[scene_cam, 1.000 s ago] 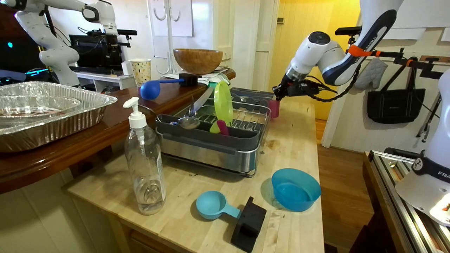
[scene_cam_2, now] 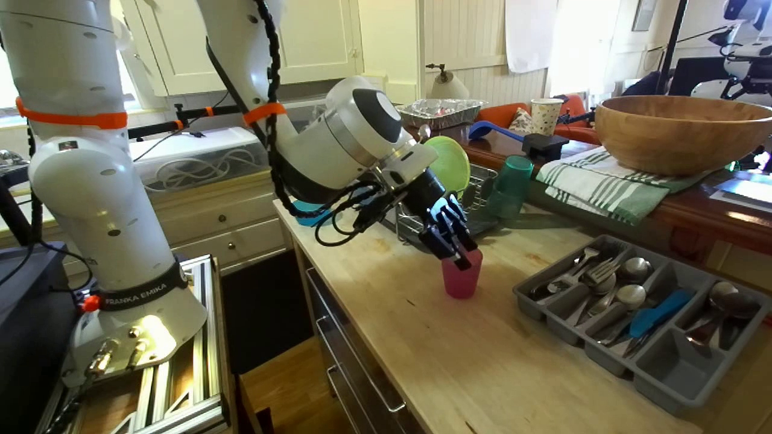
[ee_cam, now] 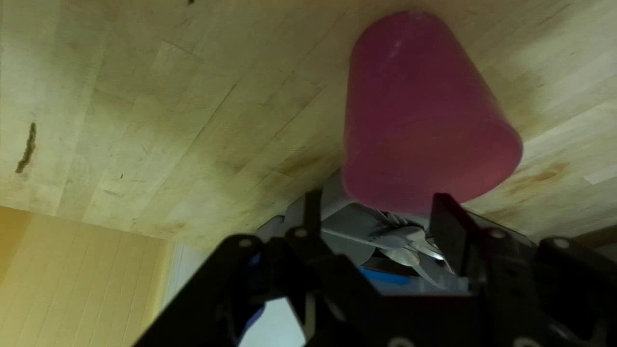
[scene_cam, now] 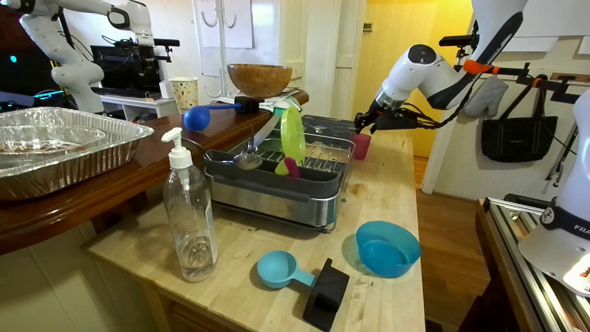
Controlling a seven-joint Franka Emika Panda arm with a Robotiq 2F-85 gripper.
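Observation:
A pink cup [scene_cam_2: 461, 281] stands upright on the wooden counter, seen between the dish rack and the cutlery tray. Just above its rim is my gripper [scene_cam_2: 463, 254], tilted downward. In the wrist view, the two dark fingers of my gripper are spread apart, with nothing held between them. The pink cup [ee_cam: 425, 110] fills the upper middle of that view, and one fingertip overlaps its rim. Whether that finger touches the rim cannot be told. From exterior view 1, the cup [scene_cam: 362, 146] shows below my gripper [scene_cam: 365, 125], partly behind the rack.
A grey cutlery tray [scene_cam_2: 532, 307] full of utensils lies beside the cup. The dish rack [scene_cam: 265, 191] holds a green plate [scene_cam: 293, 135]. A blue bowl [scene_cam: 387, 249], a scoop [scene_cam: 278, 269] and a pump bottle [scene_cam: 191, 227] occupy the near counter. Counter beside the cup is free.
My gripper's fingers have spread apart, and the hand has shifted slightly lower. The pink cup appears slightly lower and further right in exterior view 1.

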